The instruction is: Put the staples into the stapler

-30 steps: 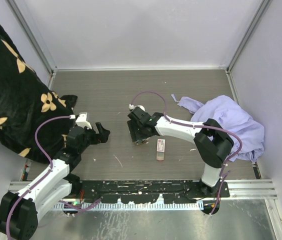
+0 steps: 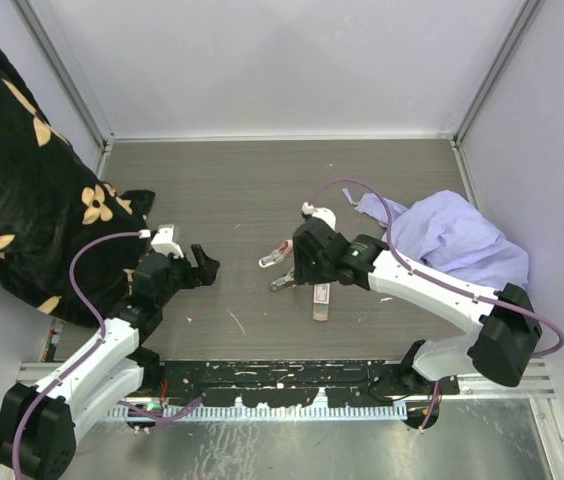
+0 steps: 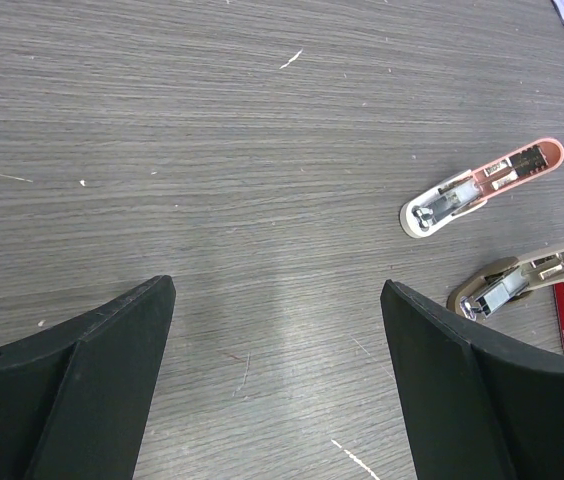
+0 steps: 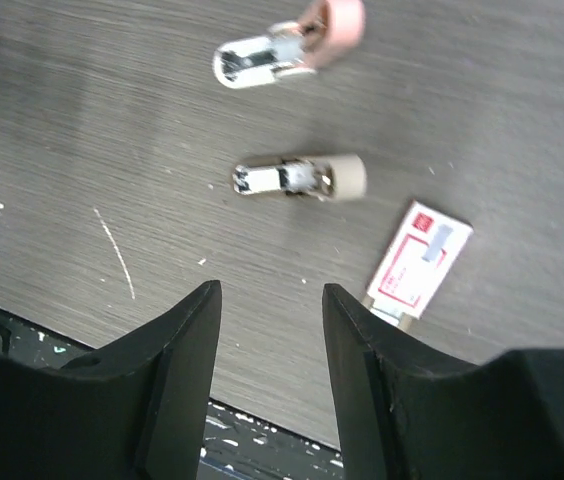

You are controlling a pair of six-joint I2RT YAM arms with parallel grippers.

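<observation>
Two small staplers rest on the grey table, a pink and white one [image 3: 482, 188] and a beige one [image 3: 530, 276] nearer the front. Beside them lies a red and white staple box [image 4: 420, 258], with something showing at its near end. My right gripper hangs over this area, fingers part open and bare between the fingers; in its view the beige stapler [image 4: 300, 178] lies ahead and the box to the right. Off to the left, my left gripper [image 2: 212, 266] is wide open above bare table, nothing between its fingers.
A lilac cloth [image 2: 457, 238] is heaped at the right, and a dark flowered blanket [image 2: 47, 180] at the left. The back of the table is clear. Toward the front runs a black rail [image 2: 272, 378].
My right gripper has shifted to the right, from over the staplers to near the staple box, uncovering both staplers. The left arm has stayed still.
</observation>
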